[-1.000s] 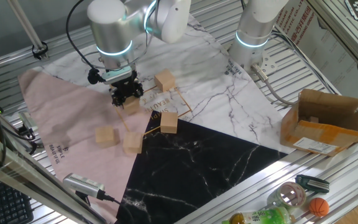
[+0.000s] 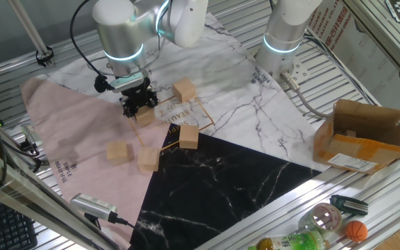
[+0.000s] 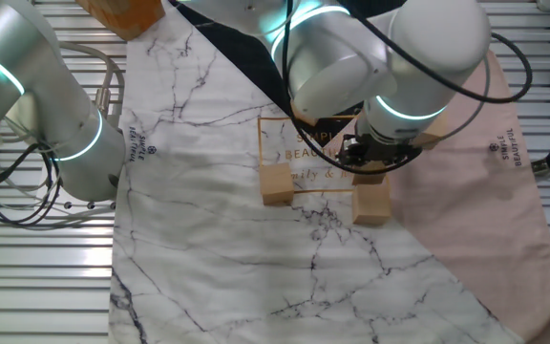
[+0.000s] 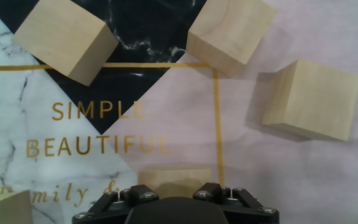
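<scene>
My gripper [image 2: 140, 111] points down over a wooden block [image 2: 145, 118] at the left edge of the printed frame. In the wrist view the fingers [image 4: 143, 194] stand apart, and that block [image 4: 174, 177] shows just beyond them, partly hidden. Any contact between them cannot be made out. Other plain wooden blocks lie loose on the cloth: one [image 2: 184, 89] to the gripper's right, one [image 2: 189, 137] at the black patch's tip, one [image 2: 148, 159] on the pink-black border and one [image 2: 119, 152] on the pink area.
An open cardboard box [image 2: 356, 142] stands at the right with something wooden inside. A green-labelled bottle [image 2: 297, 242], a tape roll [image 2: 324, 217] and a small orange ball [image 2: 356, 230] lie near the front right. The white marble area right of the blocks is clear.
Over the last second the gripper has shifted slightly left. The other blocks have stayed where they were.
</scene>
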